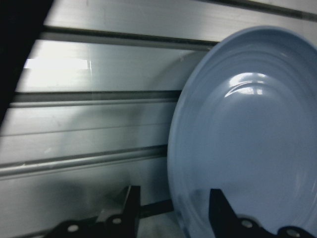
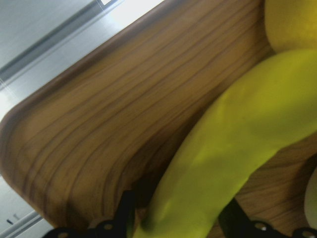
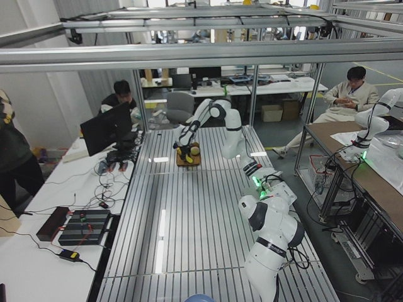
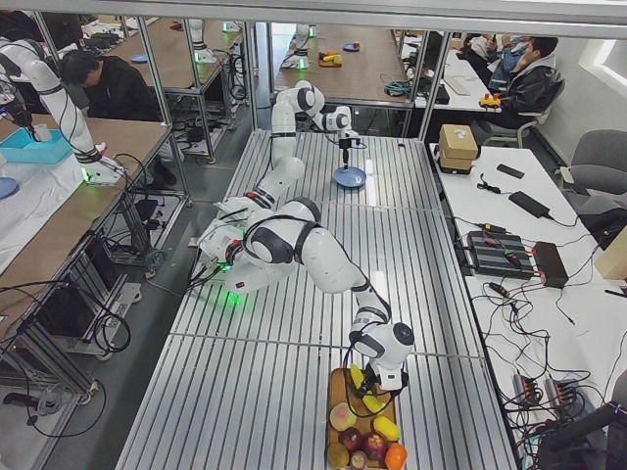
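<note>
A wooden tray (image 2: 74, 119) of fruit sits at the near end of the right camera view. My right gripper is down at the tray, its open fingers either side of a banana (image 2: 233, 134); a lemon (image 2: 292, 20) lies beyond it. At the other end, a blue plate (image 4: 350, 178) lies on the slatted table. My left gripper is open over the plate's rim, one finger outside it and one over the plate.
The slatted table (image 3: 195, 220) is clear between tray and plate. White side desks with a monitor (image 3: 107, 129), cables and boxes (image 4: 458, 147) flank it; another arm stands at a neighbouring table.
</note>
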